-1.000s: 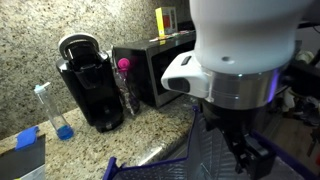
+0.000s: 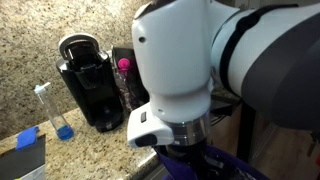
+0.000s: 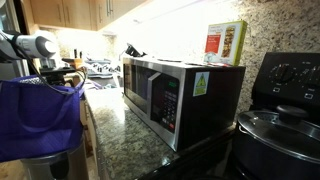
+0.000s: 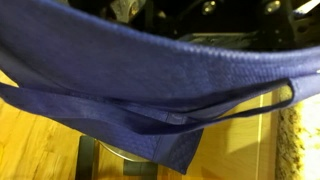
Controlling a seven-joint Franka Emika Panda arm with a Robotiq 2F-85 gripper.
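Note:
A blue fabric bag (image 3: 35, 115) stands at the left in exterior view 2, with the white-and-black arm reaching to its top. My gripper (image 2: 190, 157) is mostly hidden beneath the arm in exterior view 1, down at the bag's opening. In the wrist view, the bag's blue side (image 4: 150, 65) and its loose strap fill the middle. Dark gripper parts show only along the top edge, behind the bag's rim. The fingertips are not clearly visible, so I cannot tell how the fingers stand or whether anything is between them.
A bin (image 3: 55, 165) stands under the bag. Alongside runs a granite counter (image 3: 125, 140) carrying a microwave (image 3: 175, 95), with a pot (image 3: 280, 135) farther right. A black coffee maker (image 2: 92, 85) and a blue-liquid bottle (image 2: 57, 115) stand near the arm.
In exterior view 1 the arm has moved left and come to cover more of the view, hiding the microwave. Less of the bag shows there now than a second ago.

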